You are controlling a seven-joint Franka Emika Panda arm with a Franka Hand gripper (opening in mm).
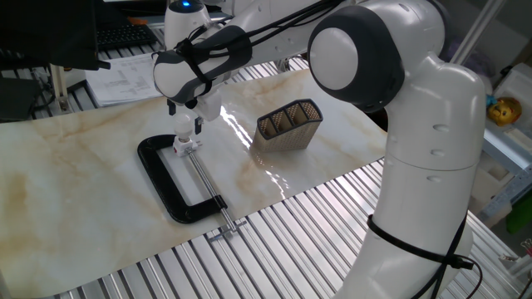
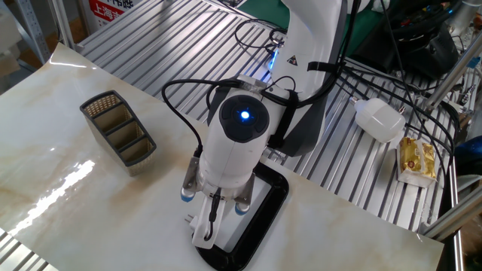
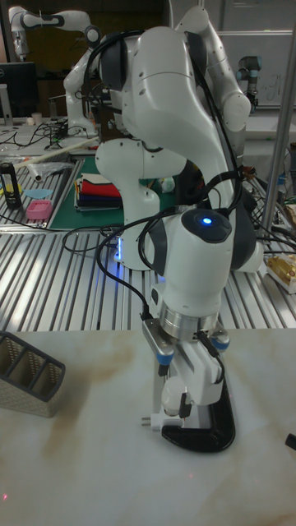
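A black C-clamp (image 1: 169, 193) with a metal screw lies flat on the marble-patterned sheet. At the clamp's far end is a small white plug-in light (image 1: 184, 144), its prongs pointing sideways in exterior view 3 and its rounded white part (image 3: 174, 386) upward. My gripper (image 1: 184, 120) is low over it, dark fingertips (image 1: 198, 125) on either side of the rounded part. Whether the fingers touch that part is too small to tell. From above, in exterior view 2, the hand hides much of the spot, and the clamp frame (image 2: 273, 197) runs beneath it.
A tan, mesh-sided organizer (image 1: 289, 126) with several compartments stands upright on the sheet, apart from the clamp. Off the sheet, on the slatted metal table (image 2: 339, 162), sit a white bulb-shaped item (image 2: 379, 120) and a gold-topped box (image 2: 416, 160). The sheet's outer side is mostly clear.
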